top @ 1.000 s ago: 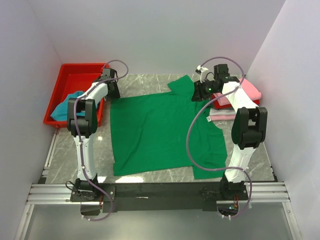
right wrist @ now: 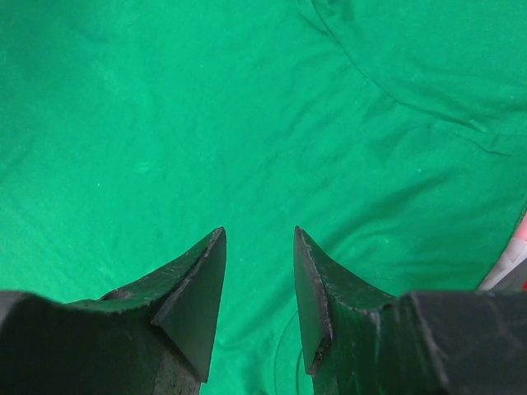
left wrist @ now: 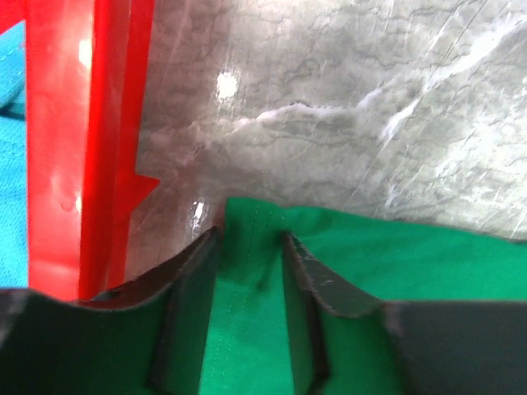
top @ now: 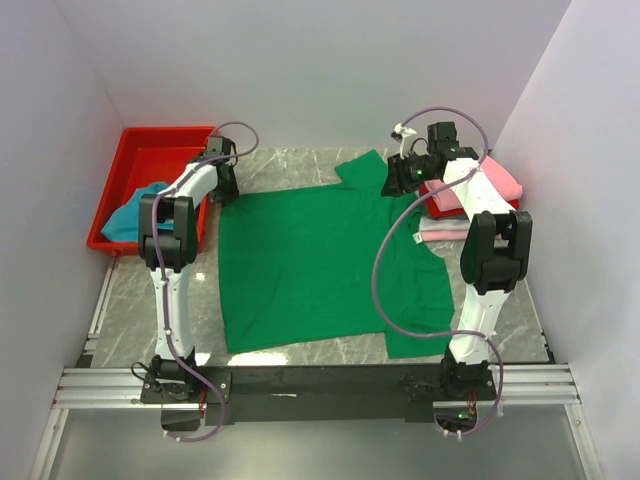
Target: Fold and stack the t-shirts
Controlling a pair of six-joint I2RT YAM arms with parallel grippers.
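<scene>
A green t-shirt [top: 305, 260] lies spread over the table's middle, one sleeve [top: 363, 167] jutting out at the back and one at the front right. At its back left corner is my left gripper, partly open; in the left wrist view a raised fold of the shirt's corner [left wrist: 251, 218] shows between the fingertips. My right gripper is partly open over the shirt near its collar side, and flat green cloth shows through the gap. Whether its tips touch the cloth cannot be told.
A red bin [top: 168, 140] with a blue cloth [top: 135, 212] stands left, close beside my left gripper. Under the right arm, a red container [top: 441, 207] holds pink cloth [top: 500, 178]; folded grey and pink cloths [top: 445, 230] lie in front of it. Bare marble shows at the back.
The right gripper has shifted slightly toward the back. My left gripper has moved down a little, and the shirt's left edge has moved a little to the left. The rest looks the same.
</scene>
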